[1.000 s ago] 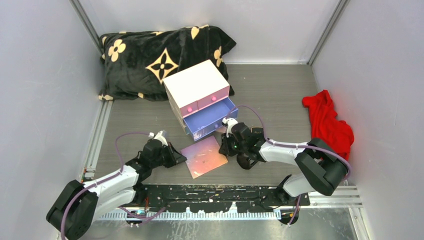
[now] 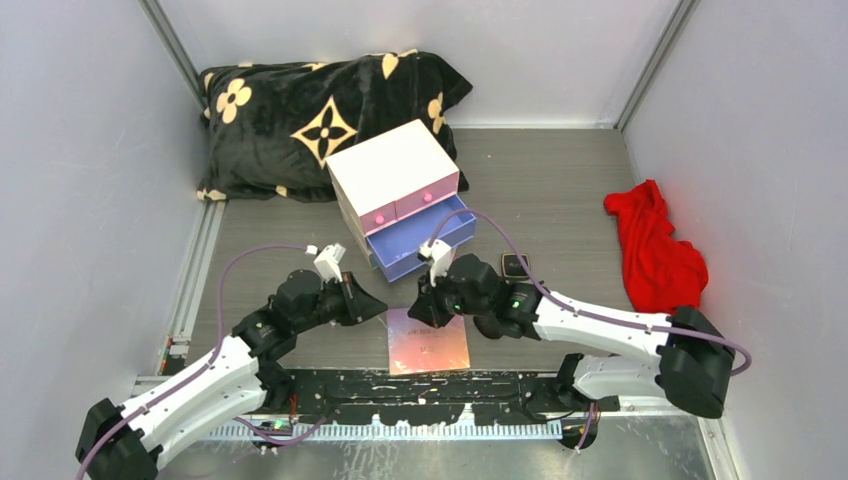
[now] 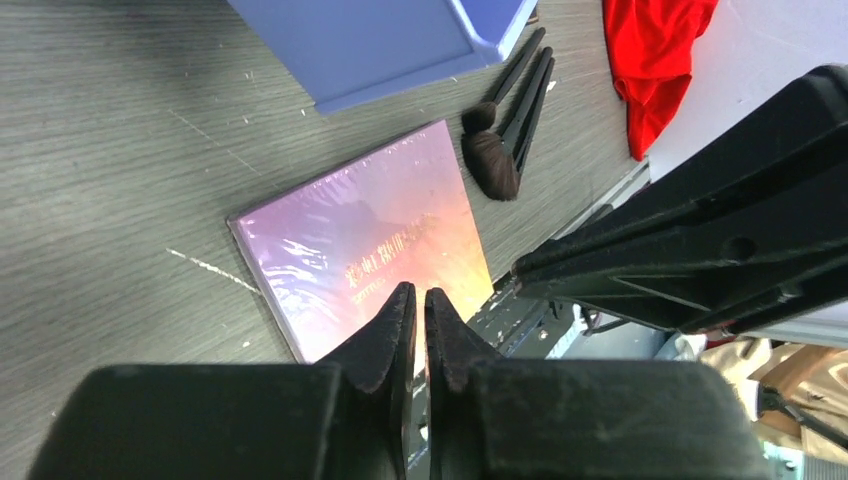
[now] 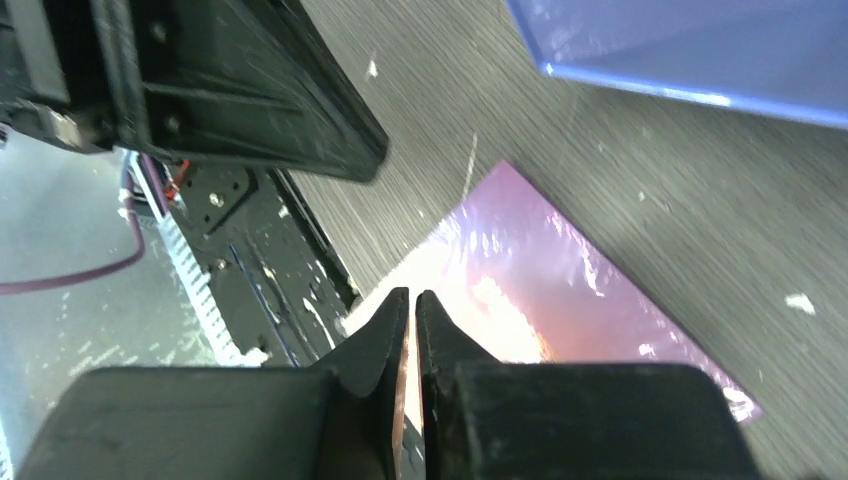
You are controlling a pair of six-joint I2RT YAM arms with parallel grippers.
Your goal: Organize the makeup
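A flat pink-orange palette lies on the table below the open blue drawer of a white-and-pink makeup organizer. Dark makeup brushes lie to its right in the left wrist view. My left gripper is at the palette's upper left; my right gripper is over its upper part. In their own wrist views both grippers' fingertips sit close together above the palette, with nothing visible held between them.
A black patterned cushion lies at the back left behind the organizer. A red cloth lies by the right wall, and a small dark square item sits right of the drawer. The table's left side is clear.
The palette has shifted right and straightened, now lying nearly square to the front edge. My left gripper has moved right; my right gripper has moved left over the palette.
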